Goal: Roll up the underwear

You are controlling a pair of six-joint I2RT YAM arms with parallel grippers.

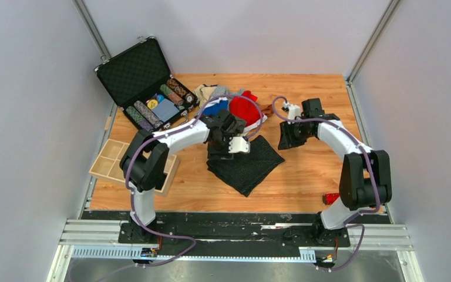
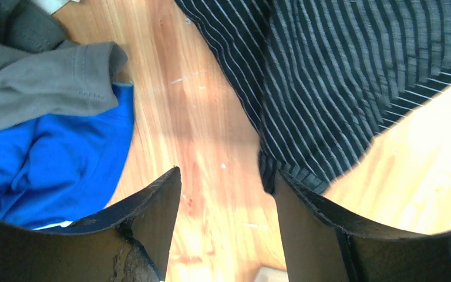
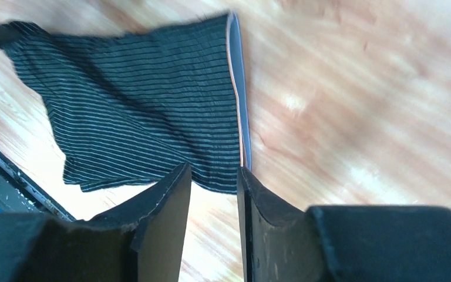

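Observation:
The underwear (image 1: 246, 169), black with thin pale stripes, lies on the table as a slanted, creased sheet. Over its upper-left corner is my left gripper (image 1: 218, 156). In the left wrist view the fingers stand apart, with a cloth corner (image 2: 270, 179) close to the tip of one finger (image 2: 288, 188) and bare wood between them. My right gripper (image 1: 286, 144) is open just right of the cloth. From the right wrist view, the underwear (image 3: 152, 111) appears beyond the fingertips, a pale-lined edge running down one side.
A clothes pile with a red piece (image 1: 243, 107) and a blue piece (image 2: 64, 153) lies behind the underwear. An open case (image 1: 158, 108) and a wooden divided tray (image 1: 107, 158) stand at the left. The table's right side is mostly clear.

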